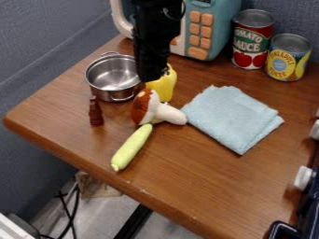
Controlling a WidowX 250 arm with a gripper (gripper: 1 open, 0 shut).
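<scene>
My black gripper (153, 70) hangs above the middle-left of the table, over a yellow object (165, 86) that it partly hides; whether its fingers are open or shut is unclear. Just below lies a red-and-white toy (157, 112), apart from the gripper. A steel pot (112, 86) stands to the left, a small brown bottle (96, 113) in front of it. A pale yellow-green corn-like object (132, 147) lies toward the front, and a folded blue cloth (233, 118) to the right.
A tomato sauce can (251, 42) and a yellow can (289, 58) stand at the back right beside a teal toy microwave (210, 28). A dark stove-like edge (282, 229) is at the right. The front right of the wooden table (218, 187) is clear.
</scene>
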